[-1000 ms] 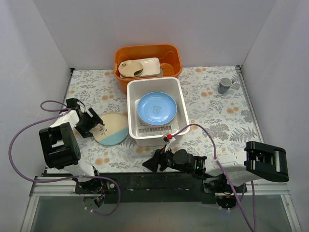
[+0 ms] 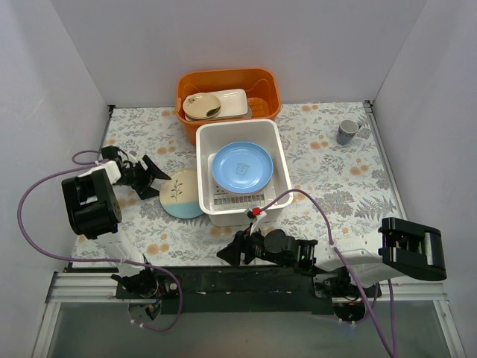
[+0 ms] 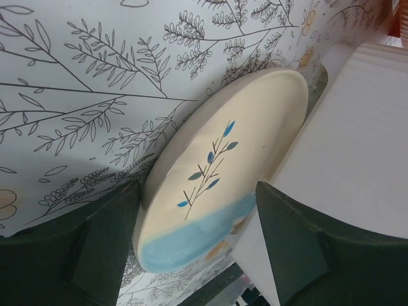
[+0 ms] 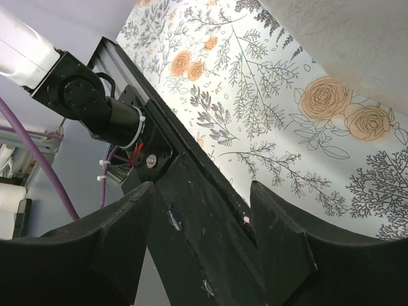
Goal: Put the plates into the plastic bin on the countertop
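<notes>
A cream plate with a light blue edge and a leaf sprig lies on the patterned countertop, its right side close against the white plastic bin. A round blue plate rests inside that bin. My left gripper is at the cream plate's left edge, part open. In the left wrist view, the cream plate shows between its spread fingers, the left one at the rim; a firm hold cannot be made out. In front of the bin, my right gripper has its fingers apart and empty.
Behind the white bin, an orange bin holds several cream dishes. A grey mug stands at the back right. Bare countertop stretches right of the white bin.
The cream plate has slid right, up to the white bin, and my left gripper has shifted right with it. My right gripper has moved only slightly; the bins stay put.
</notes>
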